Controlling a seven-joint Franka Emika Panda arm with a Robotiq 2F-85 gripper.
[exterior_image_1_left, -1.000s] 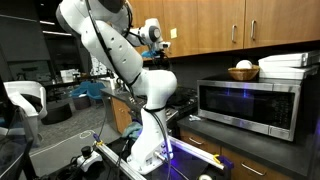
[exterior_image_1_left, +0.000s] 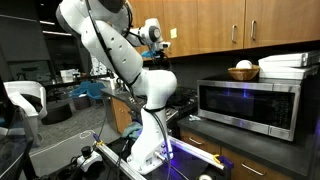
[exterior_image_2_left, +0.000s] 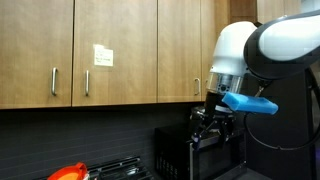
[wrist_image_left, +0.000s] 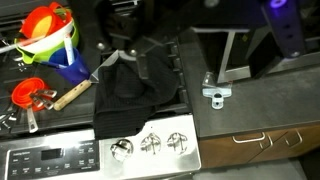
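Observation:
My gripper (exterior_image_1_left: 156, 57) is held high over the stove, near the upper cabinets. Against the dark background in exterior view 2, the gripper's fingers stand apart, with nothing between them. The wrist view looks down past dark, blurred gripper parts onto a crumpled black cloth (wrist_image_left: 138, 90) lying across the stove top. Left of the cloth are a blue cup (wrist_image_left: 72, 66), a stack of coloured bowls (wrist_image_left: 42, 40) and red scoops (wrist_image_left: 32, 92).
The microwave (exterior_image_1_left: 247, 106) stands on the counter, with a basket (exterior_image_1_left: 243, 73) and white trays (exterior_image_1_left: 287, 66) on top. A metal object (wrist_image_left: 216, 92) lies on the counter right of the stove. Wall cabinets (exterior_image_2_left: 123, 52) are close behind the arm.

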